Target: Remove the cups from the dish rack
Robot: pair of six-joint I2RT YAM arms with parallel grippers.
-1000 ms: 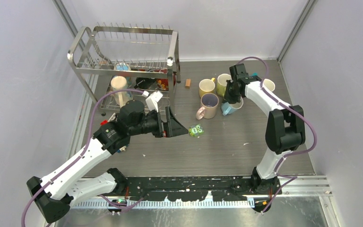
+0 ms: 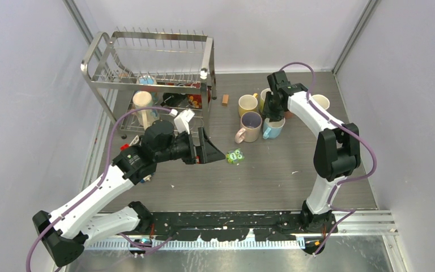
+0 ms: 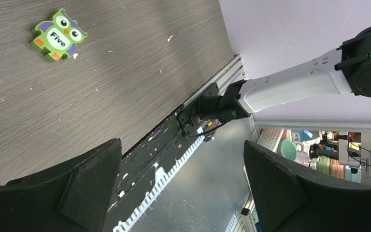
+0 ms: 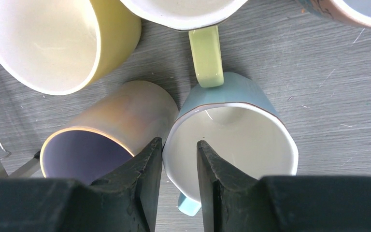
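The light blue cup [image 4: 244,92] stands upright on the table in the right wrist view, its white inside facing up. At its left rim, my right gripper is slightly open, the fingers parted to either side of the rim wall. A pinkish cup with a purple inside [image 2: 251,126] sits close on its left. Yellow [image 2: 248,105] and yellow-green [image 2: 264,97] cups stand behind. The metal dish rack [image 2: 175,88] is at the back left, with a cream-topped cup [image 2: 143,100] on its lower level. My left gripper is wide open and empty, in front of the rack.
A white-rimmed cup [image 2: 320,101] stands behind the right arm. A green owl block [image 2: 235,156] and a small orange-brown block [image 2: 225,100] lie on the table. Dark and red items [image 2: 196,101] show low in the rack. The table's front right is clear.
The right gripper has moved slightly back and left. The blue cup has gone from tilted to upright. The left arm has barely moved.
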